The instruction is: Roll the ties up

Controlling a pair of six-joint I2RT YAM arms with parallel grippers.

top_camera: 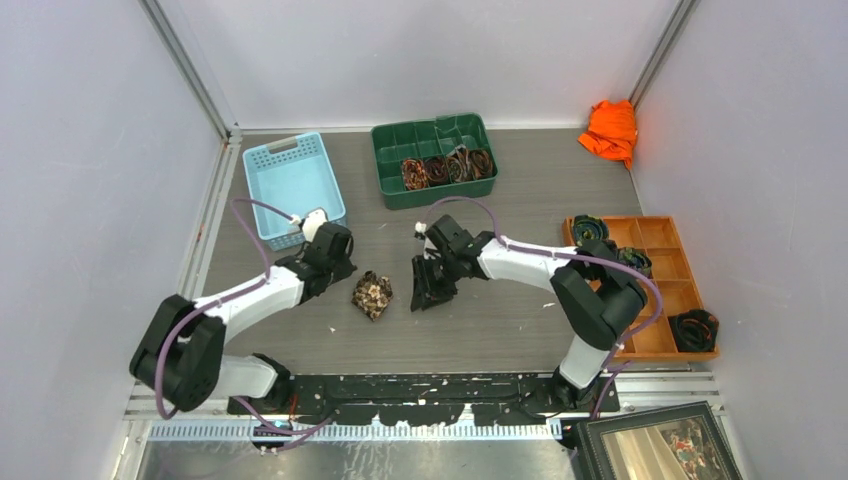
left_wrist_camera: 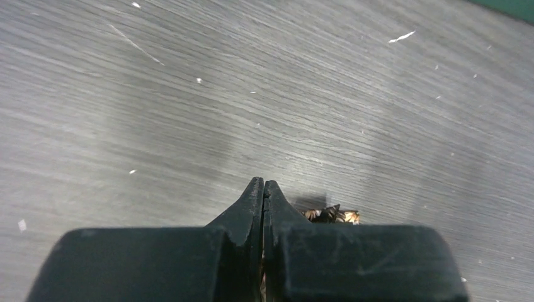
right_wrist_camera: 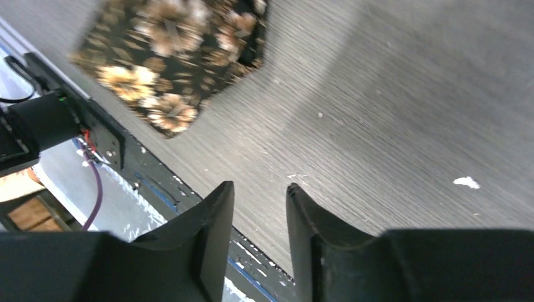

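Note:
A crumpled floral tie [top_camera: 372, 296] lies on the table between the two arms; its flowered cloth [right_wrist_camera: 170, 69] fills the upper left of the right wrist view. Left of it hovers my left gripper, shut with its fingertips together. Only a small part of the tie [left_wrist_camera: 334, 215] shows behind those fingers, which hide the rest. To the tie's right, my right gripper is part open, with only bare table seen between its fingers, clear of the cloth.
Behind stand an empty light blue basket [top_camera: 322, 166] and a green box [top_camera: 400, 198] with several rolled ties. An orange divided tray [top_camera: 640, 330] holding several rolls is at the right, near an orange cloth [top_camera: 610, 132]. Table behind the tie is otherwise clear.

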